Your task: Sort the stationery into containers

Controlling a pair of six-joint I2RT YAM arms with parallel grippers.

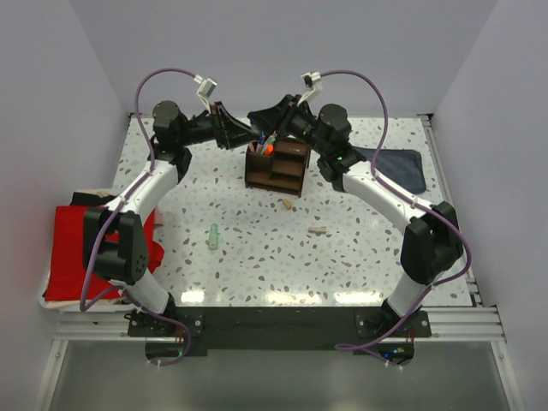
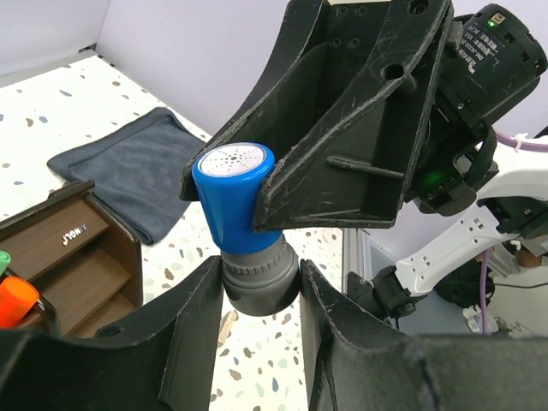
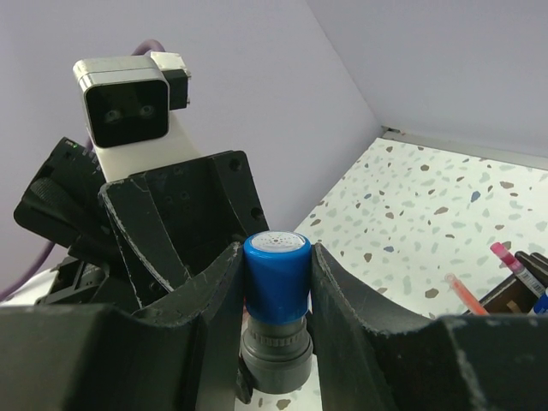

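Above the brown desk organizer (image 1: 278, 181), both grippers hold one stubby blue-and-grey item, perhaps a glue stick. My left gripper is shut on its rounded grey end. Around its blue part (image 2: 231, 197), my right gripper is shut as well. The item stands roughly upright, its pale dotted end up. In the top view the gripper tips almost hide it. Pens, among them a pink one (image 3: 509, 255), and an orange item (image 2: 15, 300) stand in the organizer's left section. On the table lie a pale green item (image 1: 213, 236) and two small tan items, one an eraser-like bar (image 1: 317, 229).
A red cloth (image 1: 77, 257) covers a bin at the left. A dark cloth (image 1: 398, 169) lies flat at the right. The front middle of the speckled table (image 1: 265, 257) is mostly free. The organizer's right-hand shelves look empty.
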